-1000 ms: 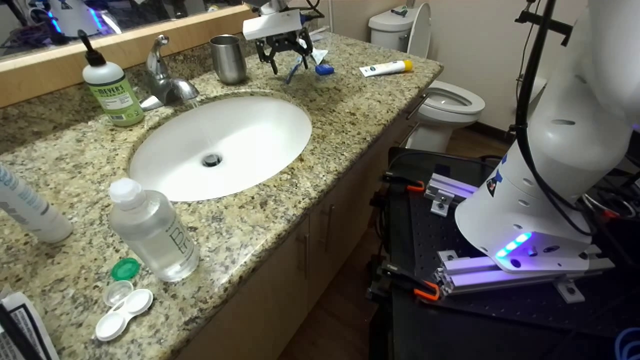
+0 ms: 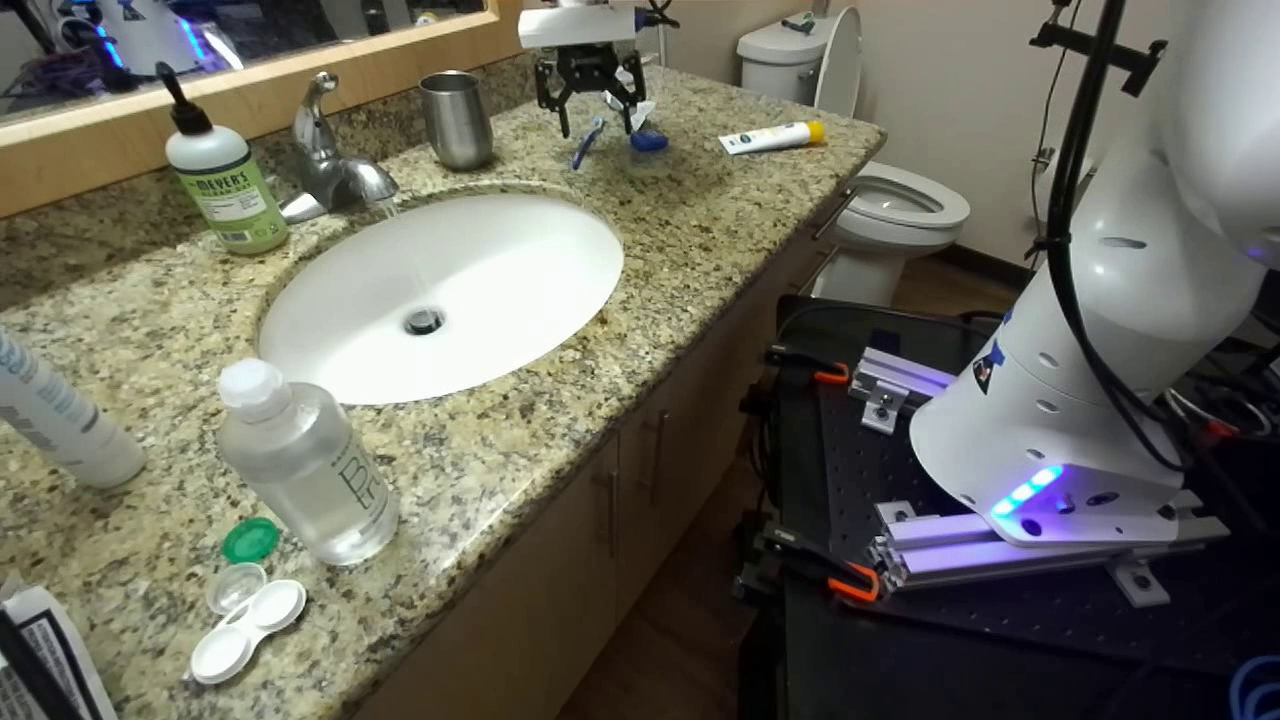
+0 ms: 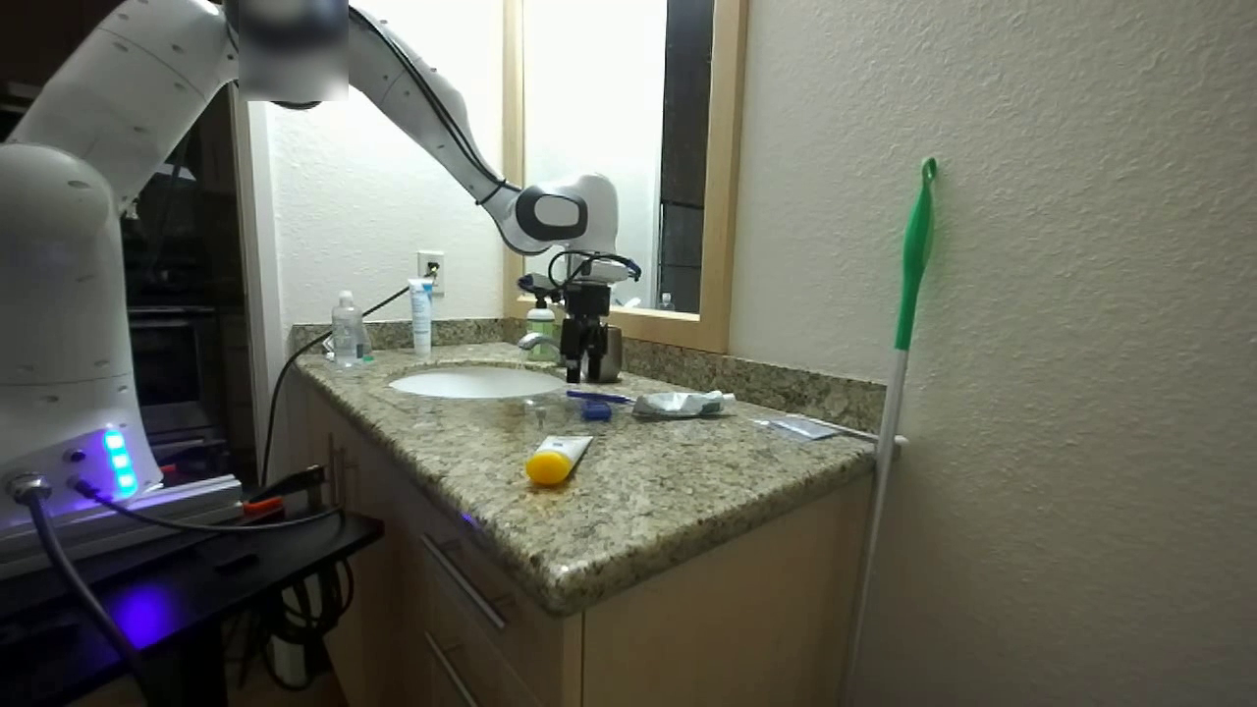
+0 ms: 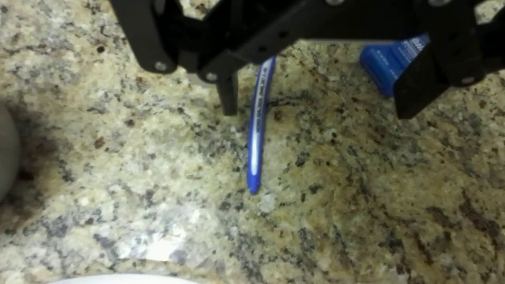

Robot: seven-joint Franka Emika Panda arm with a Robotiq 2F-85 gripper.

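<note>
Above the far part of the counter, my gripper [image 2: 595, 124] stands open, its fingers [image 4: 229, 97] wide apart with nothing held. In the wrist view a blue toothbrush [image 4: 257, 127] lies on the granite, its handle below the gap and nearer the left finger; the gripper covers its upper end. A blue floss box [image 4: 386, 66] rests close by, partly hidden behind the right finger. In exterior view 2 the gripper [image 3: 585, 375] hangs beside the steel cup [image 3: 612, 353].
The sink [image 2: 480, 276] lies in front, with the faucet [image 2: 336, 168] and soap bottle [image 2: 226, 186] at its back. A toothpaste tube [image 2: 768, 138] lies near the counter's end, and a crumpled silver tube [image 3: 678, 406] near the floss. Clear counter surrounds the yellow-capped tube.
My gripper has shifted to the right in exterior view 1, away from the steel cup, and now hangs straighter. The counter objects have stayed in place.
</note>
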